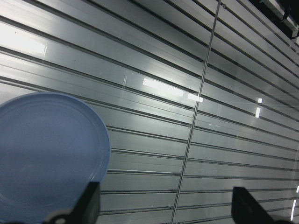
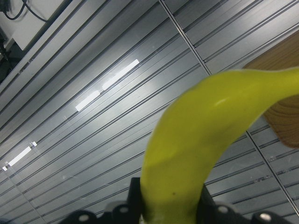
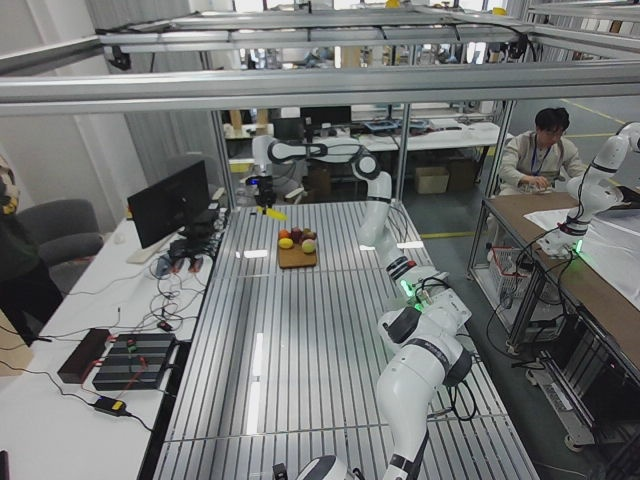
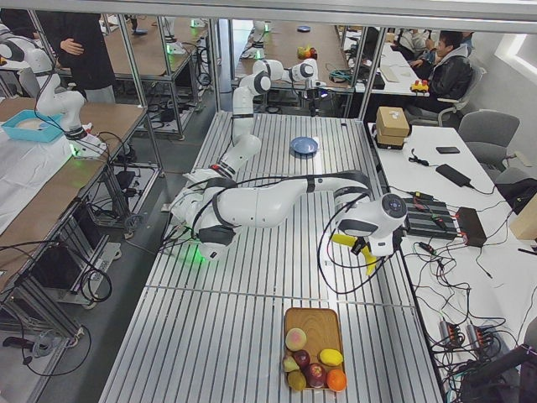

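Observation:
A yellow banana [image 2: 196, 140] fills the middle of the right wrist view, held in my right gripper [image 4: 359, 245], which is raised above the slatted table. A wooden tray [image 4: 312, 323] holds several fruits, among them an orange [image 4: 336, 379], a lemon [image 4: 331, 358] and a peach [image 4: 295, 339]. A blue plate [image 1: 51, 149] lies under my left gripper, whose dark fingers sit apart at the bottom of the left wrist view with nothing seen between them.
Desks with a monitor [image 3: 168, 200], cables and black boxes line one side of the table [image 3: 260, 350]. Another robot arm and a seated person are at the neighbouring table. Much of the slatted surface is clear.

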